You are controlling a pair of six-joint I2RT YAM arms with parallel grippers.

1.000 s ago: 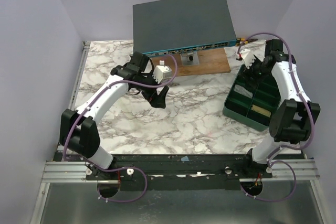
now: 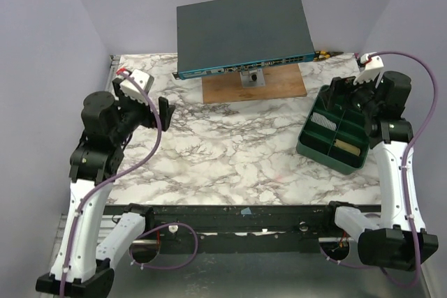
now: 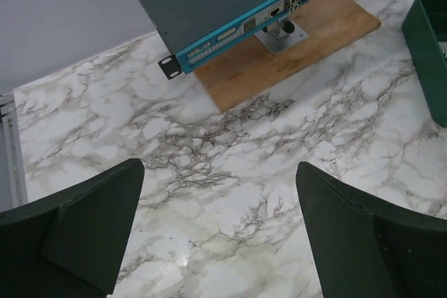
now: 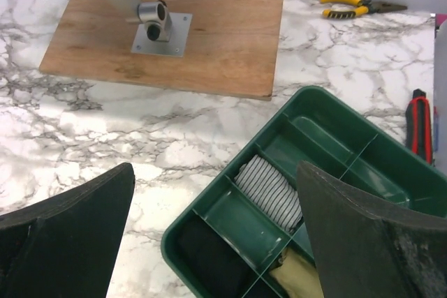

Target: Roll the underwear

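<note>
My left gripper hangs above the left side of the marble table, open, with only tabletop between its fingers. My right gripper is open above the green divided box at the right. In the right wrist view the box holds folded grey striped cloth, a dark item and a tan item. I cannot tell whether any of these is underwear.
A large dark rack device stands at the back on a wooden board. Yellow pliers and a red-black tool lie at the back right. The table's middle is clear.
The left arm has drawn back leftward over the last second. The right gripper has moved right and the right arm has shifted toward the front right.
</note>
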